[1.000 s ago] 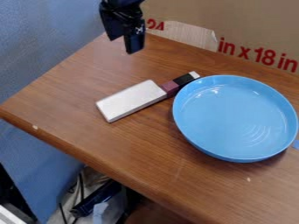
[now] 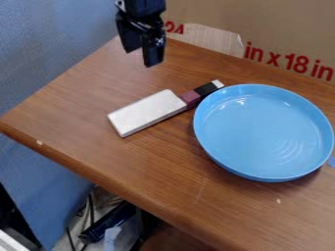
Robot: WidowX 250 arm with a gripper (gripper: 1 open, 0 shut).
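My dark gripper [image 2: 141, 51] hangs at the top left, above the far corner of the wooden table, clear of the objects; its fingertips are too dark and small to tell whether they are apart. A pale metal bar [image 2: 147, 114] with a dark maroon and black handle [image 2: 202, 94] lies diagonally across the middle of the table. A round blue plate [image 2: 262, 132] sits to its right.
The wooden table [image 2: 78, 118] has bare room at the left and along the front. A cardboard box [image 2: 262, 29] with red print stands behind. Below the table's left edge are cables and other clutter.
My gripper has come down slightly over the last second. The bar and plate are unmoved.
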